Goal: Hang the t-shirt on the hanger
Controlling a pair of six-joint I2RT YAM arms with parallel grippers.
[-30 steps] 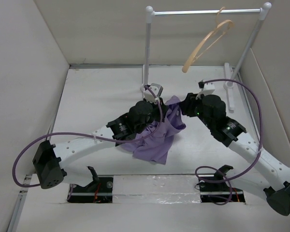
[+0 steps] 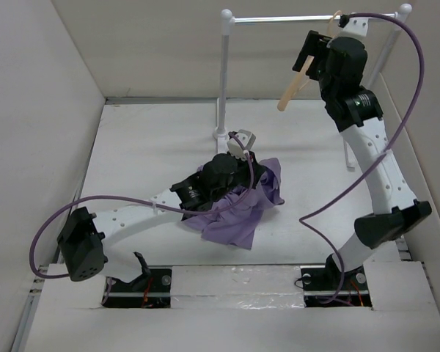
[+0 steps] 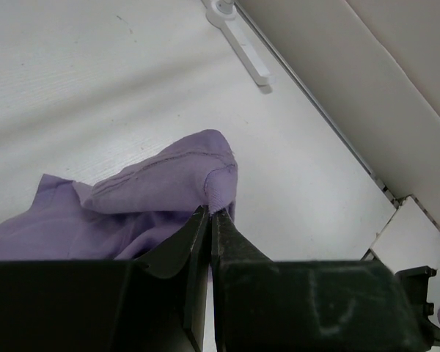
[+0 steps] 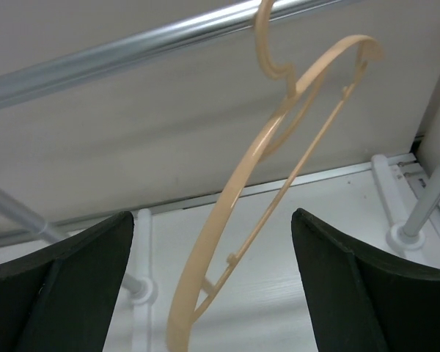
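Note:
A purple t-shirt [image 2: 231, 220] [image 3: 161, 183] lies crumpled on the white floor. My left gripper [image 2: 251, 165] is shut at its upper fold, with the cloth just beyond the fingertips; whether any is pinched is unclear. My right gripper [image 2: 304, 59] stands open up at the tan plastic hanger [image 2: 286, 95] [image 4: 231, 198], which hangs by its hook from the rail and shows between the open fingers in the right wrist view.
The white rack's rail [image 2: 275, 20] [image 4: 132, 48] spans the back, on posts [image 2: 224, 73] at each side. Walls close in left, right and behind. The floor left of the shirt is clear.
My right arm has risen from beside the shirt up to the hanger on the rail. My left arm has shifted slightly to the right; the shirt is nearly unchanged.

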